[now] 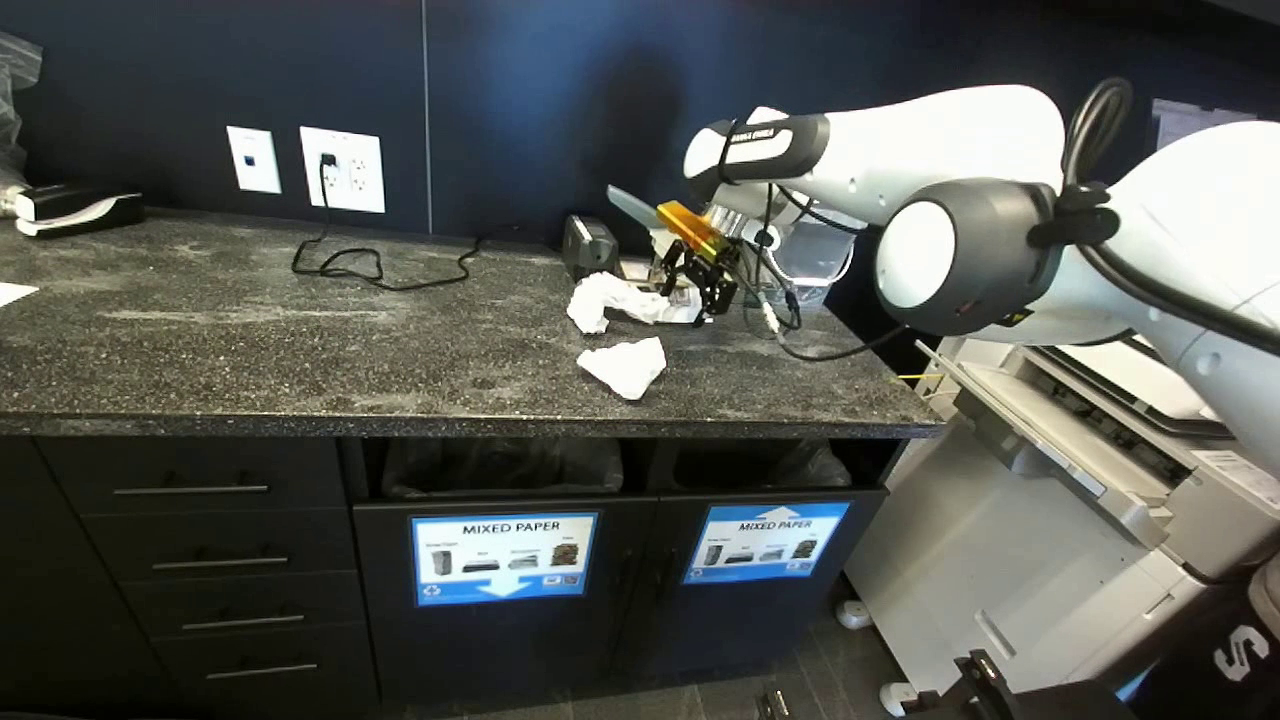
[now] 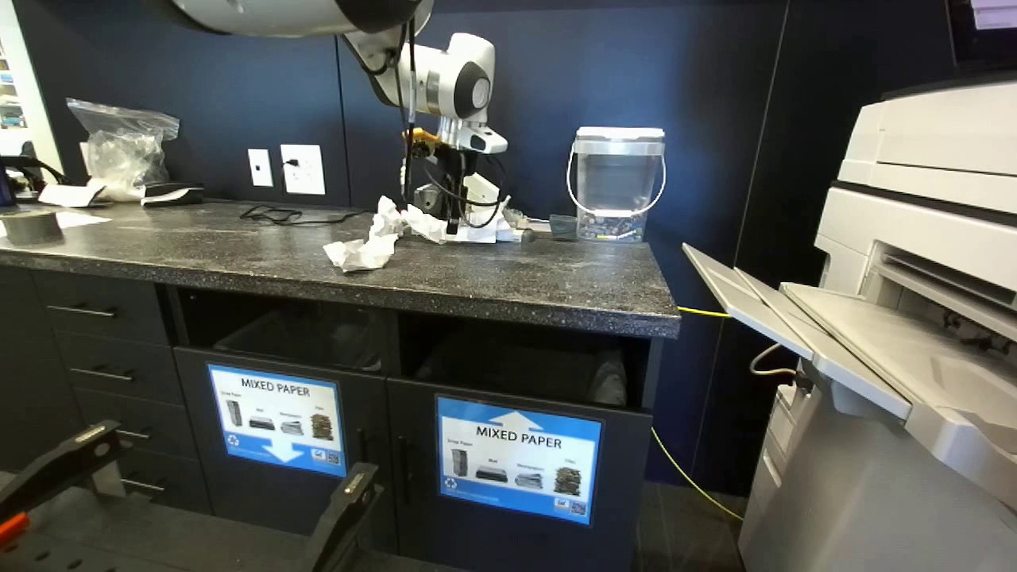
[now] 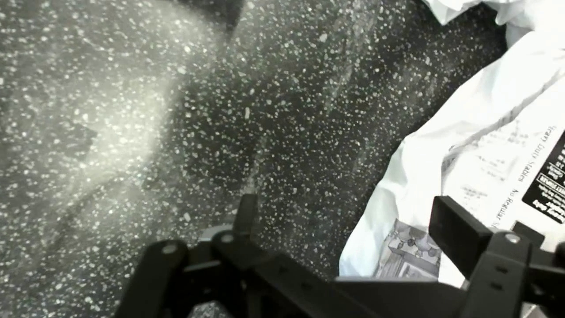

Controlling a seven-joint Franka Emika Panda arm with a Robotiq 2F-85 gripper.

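My gripper [image 1: 695,300] points down over the back right of the counter, its fingers apart with no grip on anything. Under it lies a long crumpled white paper [image 1: 614,294], which the arm partly covers in exterior view 1. The wrist view shows the printed paper [image 3: 418,159] on the right; its left edge runs between the two fingers. One finger [image 3: 458,230] is over the print, the other [image 3: 246,214] over bare counter. Whether either touches the paper, I cannot tell. Closer to the front edge sits a smaller white crumpled paper [image 1: 626,367], apart from the gripper.
Behind the long paper stand a dark grey box [image 1: 589,247] and a clear lidded bucket [image 2: 617,181]. A black cable [image 1: 384,283] lies farther left. Below the counter [image 1: 300,360] are two open bins labelled MIXED PAPER [image 2: 520,453]. The counter's left middle is clear.
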